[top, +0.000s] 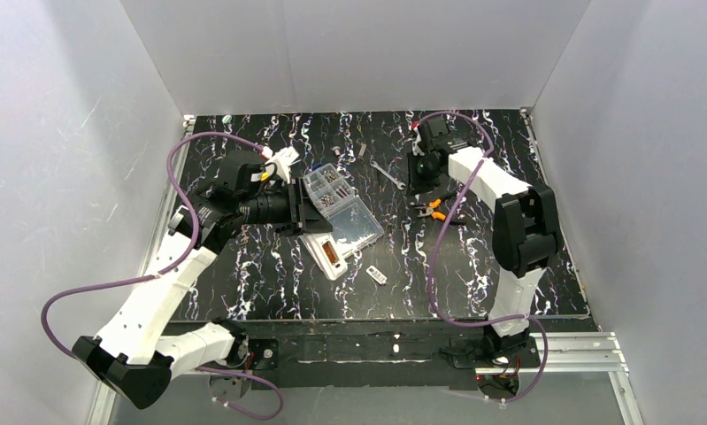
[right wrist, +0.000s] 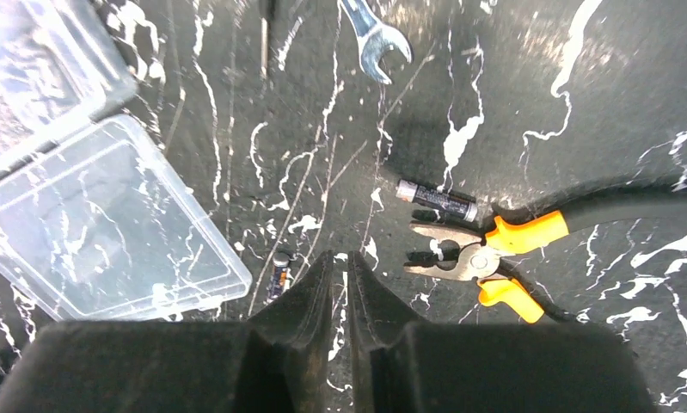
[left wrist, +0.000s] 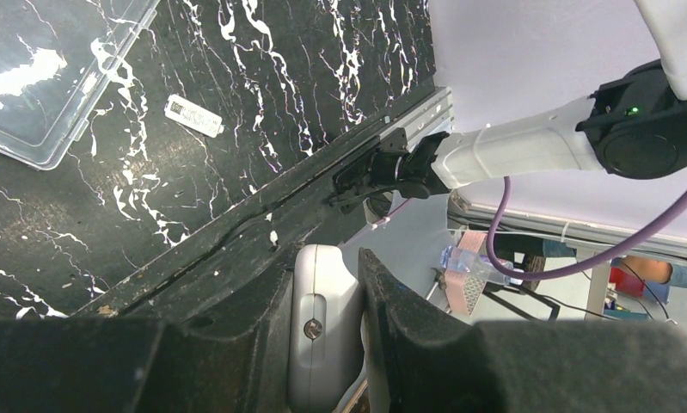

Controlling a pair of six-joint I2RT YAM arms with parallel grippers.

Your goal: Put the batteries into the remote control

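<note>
My left gripper is shut on the white remote control, whose battery bay faces up. In the left wrist view the rounded end of the remote stands between the fingers. A small white cover with a label lies on the table beside it. My right gripper is slightly open above the table, an empty narrow gap between its fingertips. In the right wrist view one battery lies beside the pliers' jaws, and another battery lies left of my fingers, near the clear box lid.
The clear plastic box with small parts lies open at the middle. Orange-handled pliers rest right of my right gripper. A wrench and a thin rod lie farther off. The table's front right is clear.
</note>
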